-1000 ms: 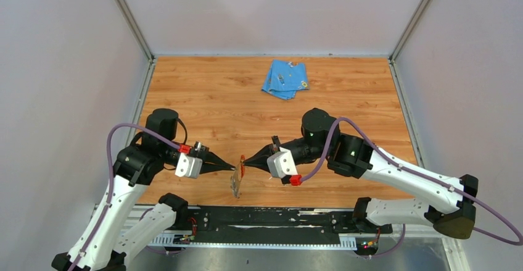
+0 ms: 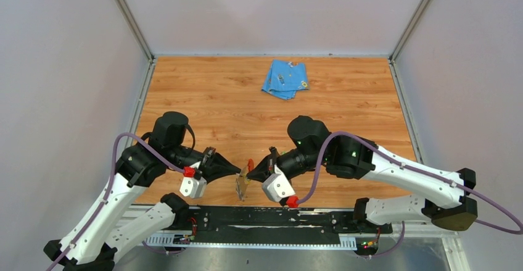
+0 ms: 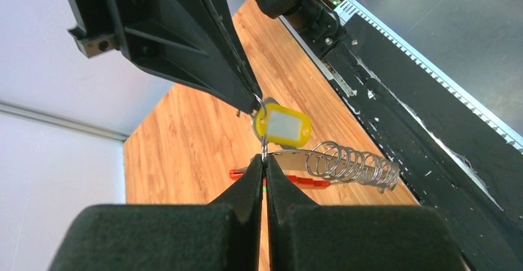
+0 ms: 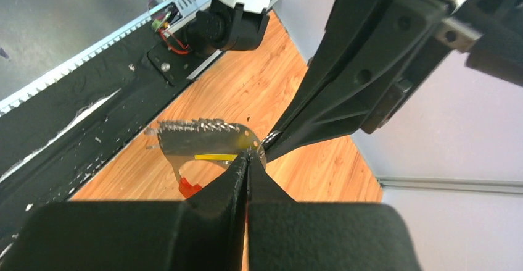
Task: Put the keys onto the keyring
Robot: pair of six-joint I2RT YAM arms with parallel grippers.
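Observation:
In the top view, both grippers meet over the front of the table, with the keys (image 2: 242,185) hanging between them. My left gripper is shut on the thin wire of the keyring (image 3: 255,123), which rises from its tips. The other arm's tips reach the ring's upper end. My right gripper is shut beside the ring; whether wire lies between its fingers is hidden. Around the ring hang a yellow tag (image 3: 288,126), a red piece (image 3: 308,183) and a metal plate (image 4: 203,138) edged with a wire coil (image 3: 351,163).
A folded blue cloth (image 2: 285,79) lies at the back of the wooden table (image 2: 210,92). Most of the tabletop is clear. A black strip (image 2: 271,223) with a perforated metal rail (image 2: 247,245) runs along the front edge. Walls close the back and sides.
The left gripper shifted slightly right with the hanging keys. The right gripper has moved a little toward the front of the table.

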